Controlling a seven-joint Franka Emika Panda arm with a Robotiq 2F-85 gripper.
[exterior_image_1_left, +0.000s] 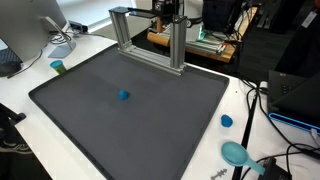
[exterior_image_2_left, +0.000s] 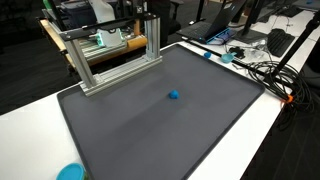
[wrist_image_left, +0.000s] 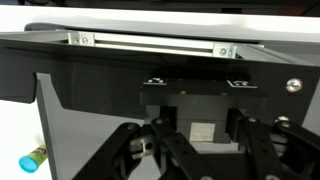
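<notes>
In the wrist view my gripper is at the lower middle, its dark fingers apart with a pale patch showing between them. Held in its fingers is a black block (wrist_image_left: 202, 97), which looks like a handle, over a long black panel (wrist_image_left: 90, 82). Whether the fingers touch the block cannot be told. A light metal rail (wrist_image_left: 150, 43) runs behind the panel. In exterior view 1 the metal frame (exterior_image_1_left: 150, 58) stands at the back edge of the grey board; the gripper there is too dark to make out. A small blue object (exterior_image_1_left: 123, 95) rests on the board.
The grey board (exterior_image_2_left: 140, 130) is mostly bare. A green can (exterior_image_1_left: 58, 66) stands beyond its far left corner. Right of the board are a blue round object (exterior_image_1_left: 226, 120) and a teal cup-like object (exterior_image_1_left: 238, 154), near loose cables. A laptop (exterior_image_2_left: 205, 28) sits at the back.
</notes>
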